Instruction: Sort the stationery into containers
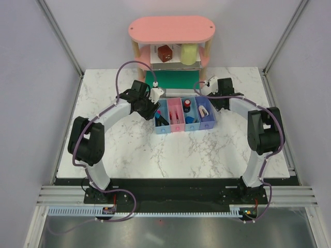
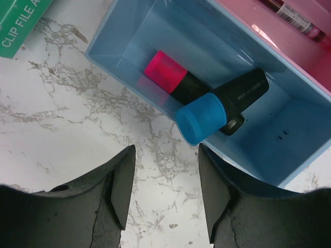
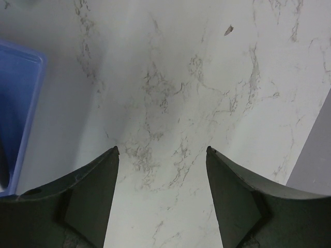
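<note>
Four containers stand in a row: light blue (image 2: 289,144), pink (image 1: 177,127), light blue (image 1: 192,126) and dark blue (image 1: 208,124). In the left wrist view, markers with pink (image 2: 160,70) and blue (image 2: 199,116) caps lie in the first. The pink one holds pens; the others hold small items, including a bottle (image 1: 187,105) and blue object (image 1: 190,120). My left gripper is open, empty, at the first container's outer edge. My right gripper is open over bare table, right of the dark blue container.
Behind the containers stands a pink shelf (image 1: 171,26) with a red-brown box, a pale yellow cylinder and other objects. A green clip-file box (image 2: 18,23) shows at the left wrist view's corner. The table is clear at both sides and in front.
</note>
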